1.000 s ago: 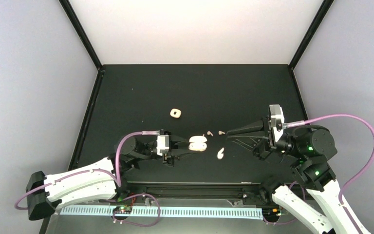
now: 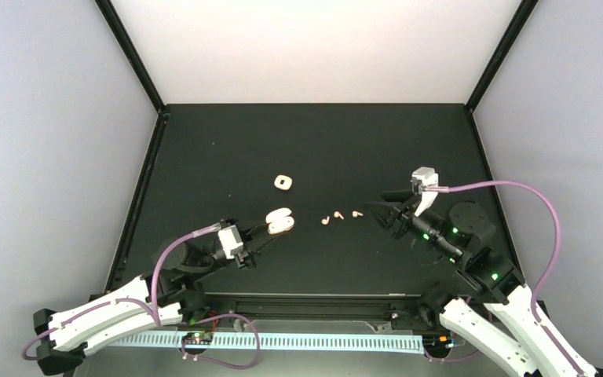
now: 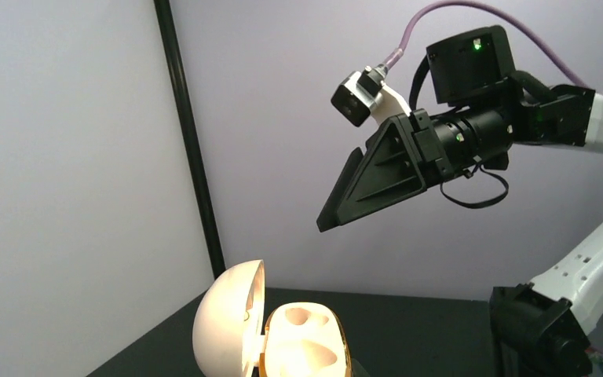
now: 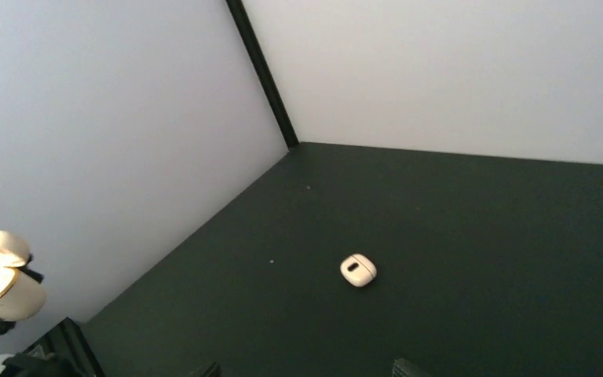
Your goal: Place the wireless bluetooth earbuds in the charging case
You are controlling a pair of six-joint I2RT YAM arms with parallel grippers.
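The open white charging case is held up by my left gripper, shut on it. In the left wrist view its lid stands beside the body, whose hollows look empty. Three small earbuds lie on the mat between the grippers. My right gripper hangs right of them, its fingertips apart at the bottom of the right wrist view, nothing seen between them.
A small closed white case lies behind, near the mat's middle. The back of the black mat is clear. Walls border it at the back and sides.
My left gripper has moved left with the case. My right gripper has swung round toward the back. A white shape seen about a second ago right of the case, near the front, is gone from that spot.
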